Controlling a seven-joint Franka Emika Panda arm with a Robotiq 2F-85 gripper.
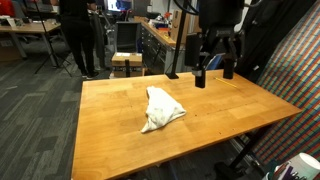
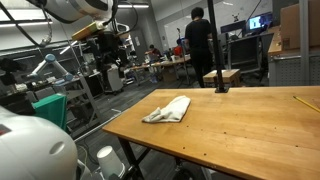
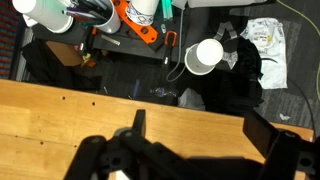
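Note:
A crumpled white cloth (image 1: 161,108) lies on the wooden table (image 1: 110,135) in exterior view 1, and the same cloth (image 2: 168,110) shows near the table's left part in exterior view 2. Above the table, to the right of the cloth in exterior view 1, hangs my gripper (image 1: 214,77). It is open, its two dark fingers apart with nothing between them. The wrist view has the gripper over the table edge, and no cloth appears there.
A thin yellow stick (image 2: 306,103) lies on the table's far side. Below the table edge are a white cup (image 3: 207,53), cables and tools on the floor. A dark post (image 2: 216,45) rises behind the table. Most of the tabletop is clear.

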